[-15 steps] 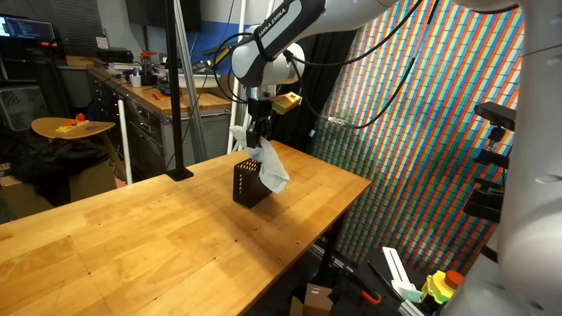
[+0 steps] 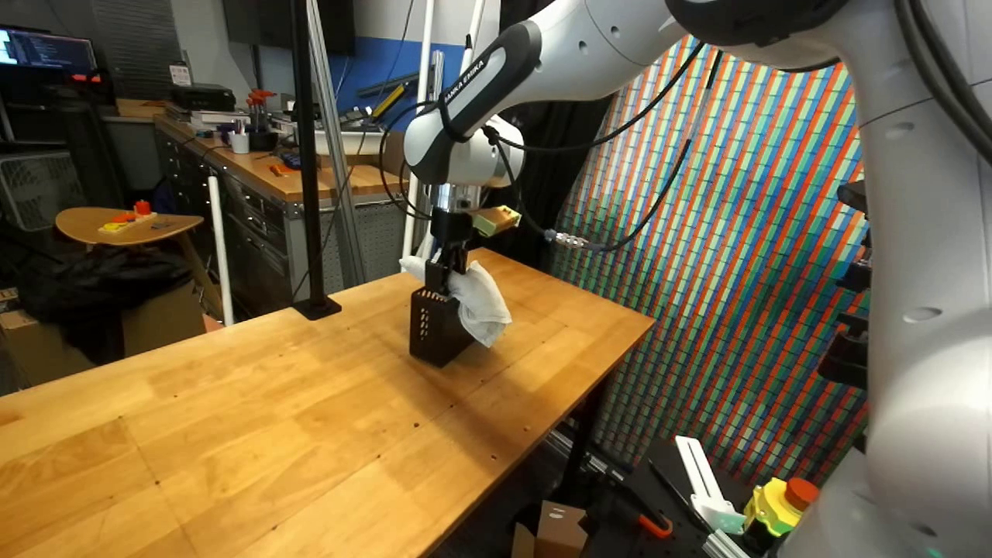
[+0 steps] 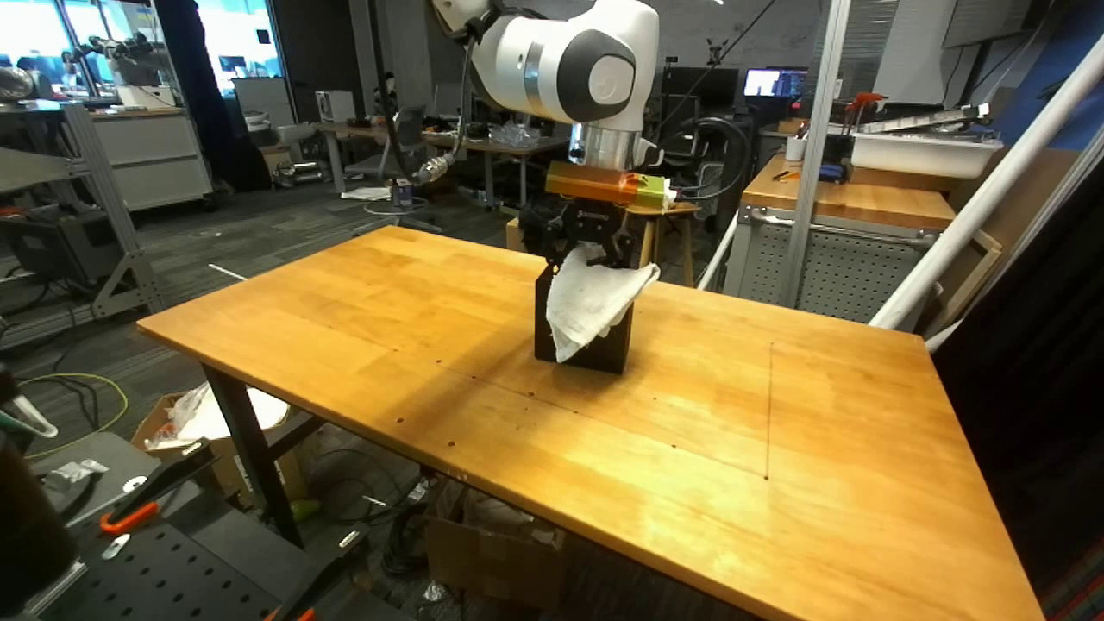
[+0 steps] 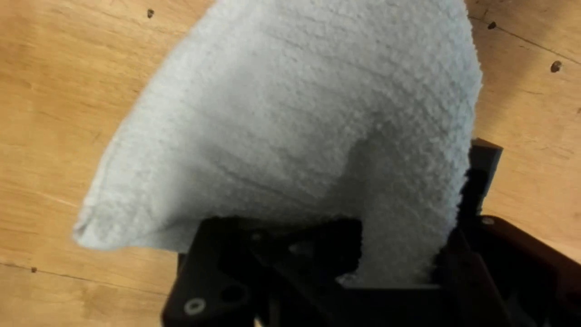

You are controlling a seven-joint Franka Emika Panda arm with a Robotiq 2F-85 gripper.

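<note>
A black basket [image 2: 429, 327] with perforated sides stands upright on the wooden table. Bunched over its opening is a white cloth [image 2: 481, 304], part of which drapes outside down the wall. In the second exterior view, the same cloth [image 3: 592, 302] covers much of the basket's [image 3: 608, 354] near face. My gripper [image 2: 446, 276] is at the basket's rim, pointing down and shut on the cloth. The cloth [image 4: 305, 109] fills most of the wrist view, hiding the fingertips and the basket's inside; only a dark corner of the basket [image 4: 485, 158] shows.
The wooden table [image 3: 435, 310] is otherwise bare, with free room on all sides of the basket. A black post [image 2: 316, 302] stands at the table's back edge, to the left of the basket in the first exterior view.
My gripper has come down with the cloth, from above the basket to its rim. More of the cloth now bunches at the opening. The basket has hardly moved.
</note>
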